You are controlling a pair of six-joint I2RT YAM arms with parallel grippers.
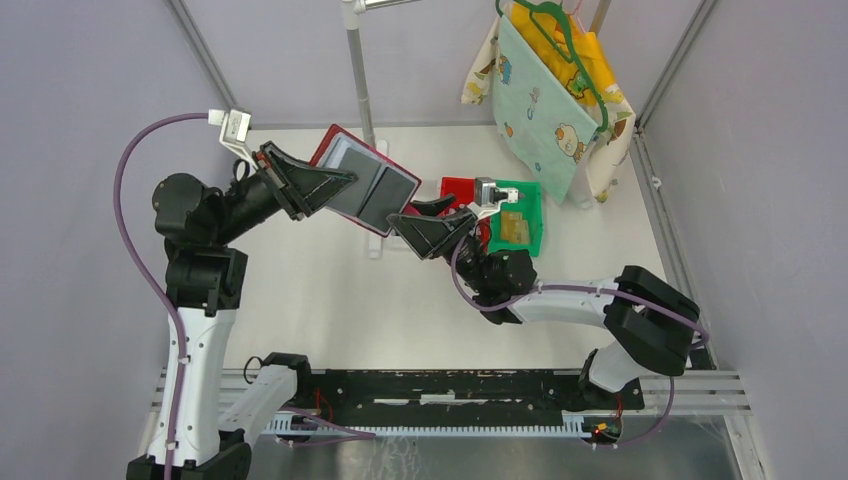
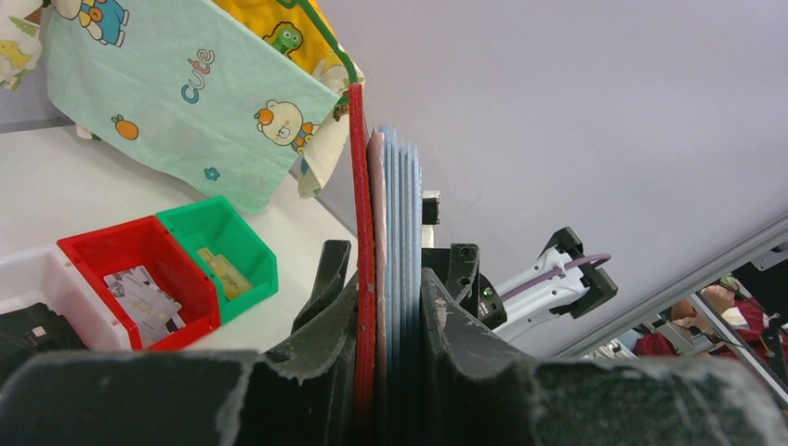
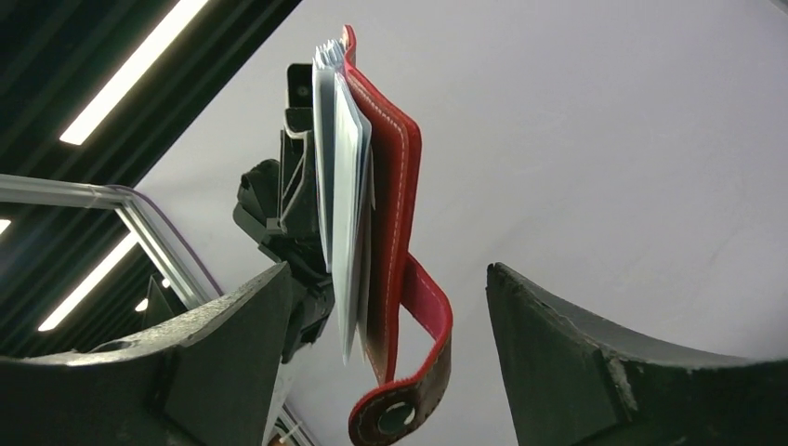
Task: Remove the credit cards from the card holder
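A red card holder point(image 1: 373, 183) with clear sleeves hangs in the air above the table, my left gripper point(image 1: 318, 187) shut on its left end. In the left wrist view the holder point(image 2: 363, 232) stands edge-on, red cover on one side and several clear sleeves point(image 2: 401, 214) pressed between the fingers. My right gripper is open around the holder's other end, its fingers apart. Between them, in the right wrist view, are the sleeve edges point(image 3: 345, 214) and the strap with a snap button point(image 3: 398, 418); neither finger clearly touches them. Whether cards remain inside the sleeves is hard to tell.
Behind my right gripper lie a red bin point(image 2: 139, 243) with cards in it, a green bin point(image 2: 256, 260) with a yellowish piece, and a white bin point(image 2: 46, 269) holding something black. Patterned cloth point(image 1: 540, 110) hangs at the back right. The table's front left is clear.
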